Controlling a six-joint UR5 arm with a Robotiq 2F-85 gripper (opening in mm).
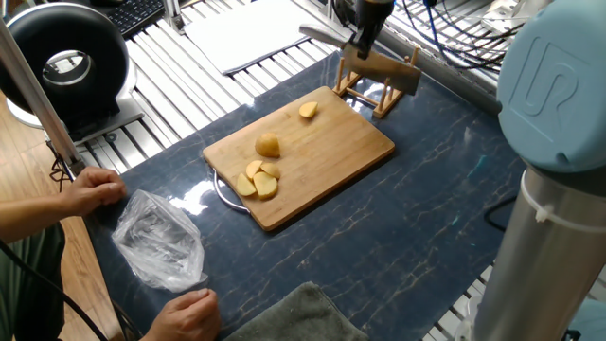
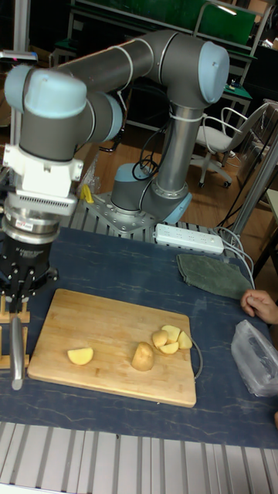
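Note:
A cleaver-like knife (image 1: 386, 72) with a wide metal blade and a pale handle is at the top of exterior view 1. My gripper (image 1: 360, 49) is shut on it near the join of blade and handle. The knife appears raised above the wooden rack (image 1: 383, 106), its blade overlapping the posts in this view. In exterior view 3 the gripper (image 2: 16, 303) points down at the left edge, the knife handle (image 2: 16, 354) jutting toward the camera. On the wooden cutting board (image 1: 331, 156) lie a larger potato piece (image 1: 268, 145), a lone slice (image 1: 308, 110) and several cut pieces (image 1: 265, 185).
A person's hands (image 1: 95, 189) rest at the table's left and front edges, beside a clear plastic bag (image 1: 161, 242). A grey-green cloth (image 1: 298, 317) lies at the front edge. Cables (image 1: 454, 43) run behind the rack. The dark tabletop (image 1: 417, 204) right of the board is clear.

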